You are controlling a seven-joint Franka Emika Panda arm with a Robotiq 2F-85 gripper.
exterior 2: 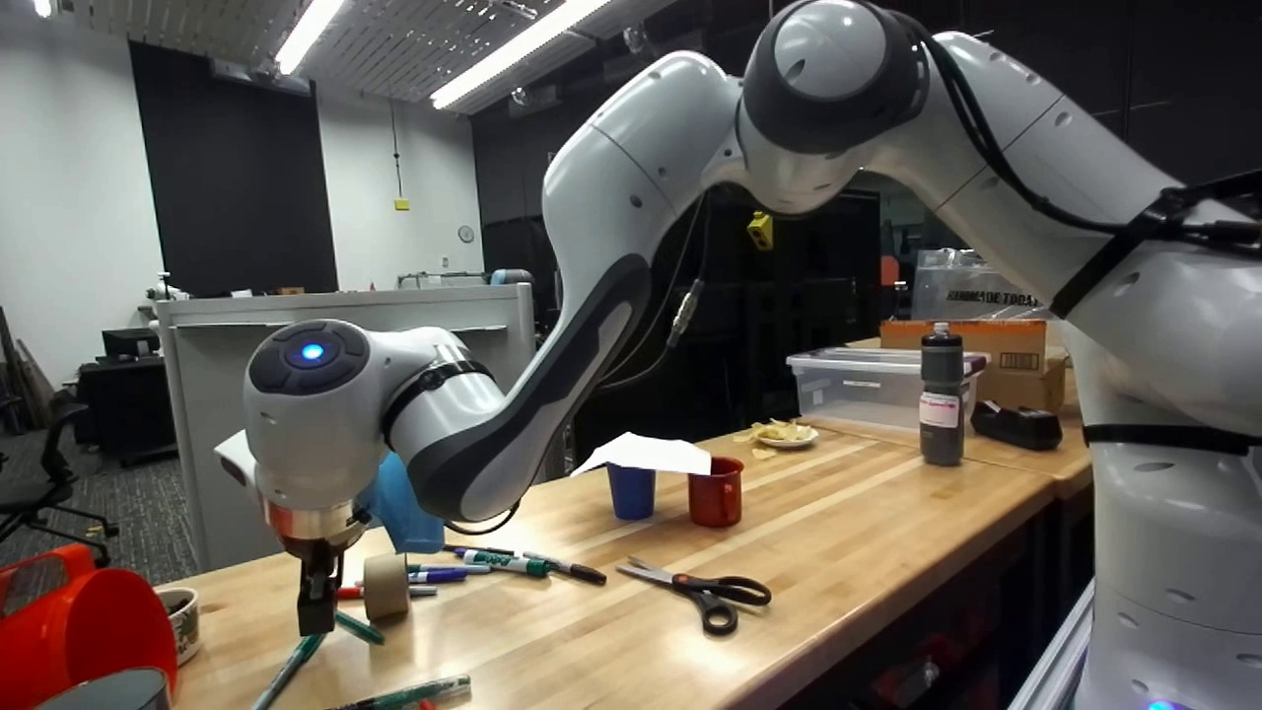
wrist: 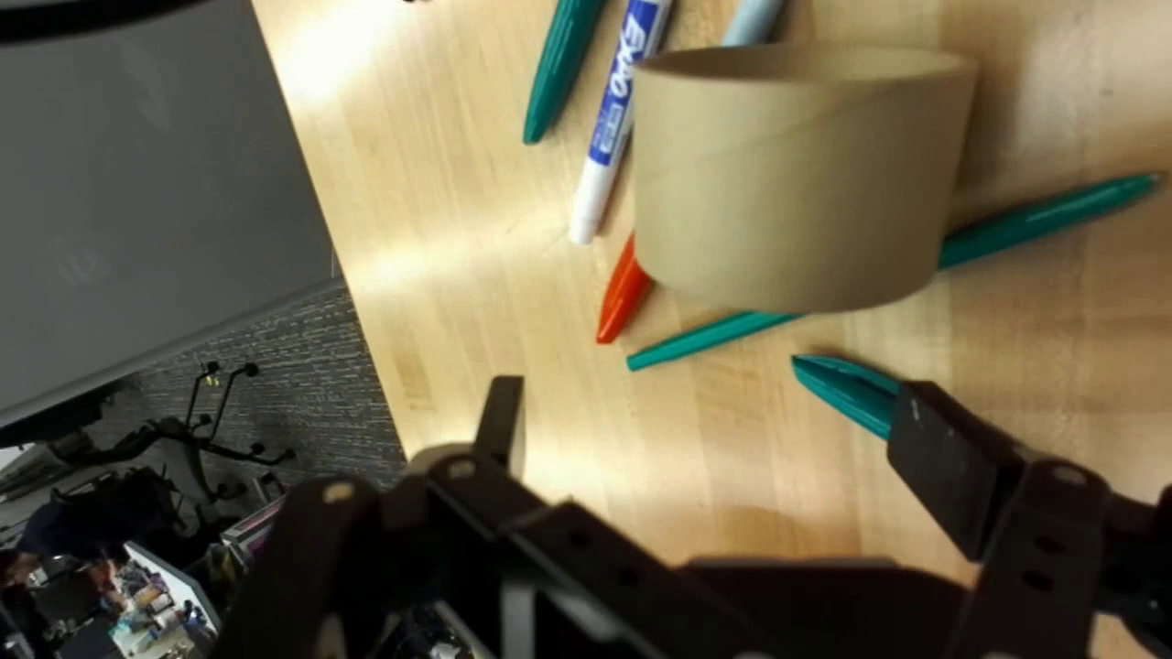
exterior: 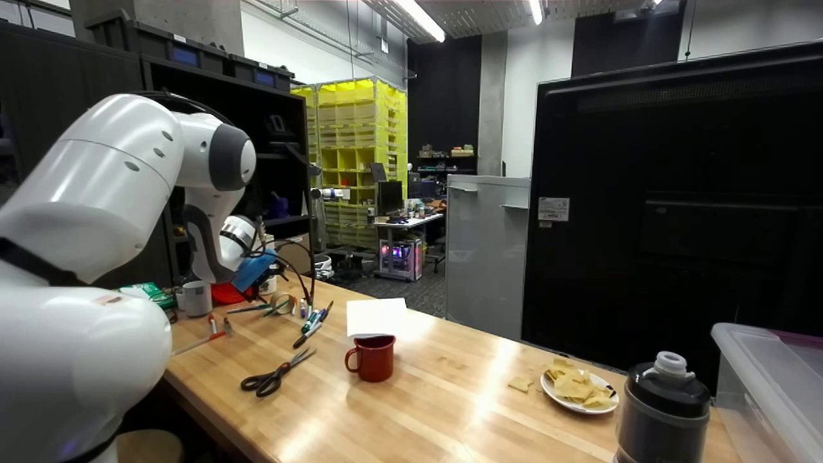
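My gripper is open above the table, nothing between its fingers. In the wrist view a cardboard tape roll point(wrist: 802, 187) stands ahead of the fingers, over a long green pen point(wrist: 1044, 220). A shorter green pen tip point(wrist: 846, 390) pokes out beside the right finger, which hides the rest of it. Beyond the roll lie a white-and-blue Expo marker point(wrist: 615, 110), a red-tipped one point(wrist: 623, 291) and a dark green one point(wrist: 560, 71). From the second exterior view, my gripper point(exterior 2: 316, 592) points down just left of the tape roll point(exterior 2: 385, 588).
Black scissors point(exterior 2: 704, 592) lie mid-table. A red mug point(exterior 2: 716, 492) and a blue cup point(exterior 2: 633, 491) stand beyond, white paper point(exterior 2: 645, 452) above the cup. A red pitcher point(exterior 2: 101, 627) stands near my gripper. Farther off are a chip plate point(exterior: 580, 391) and a bottle point(exterior: 663, 409).
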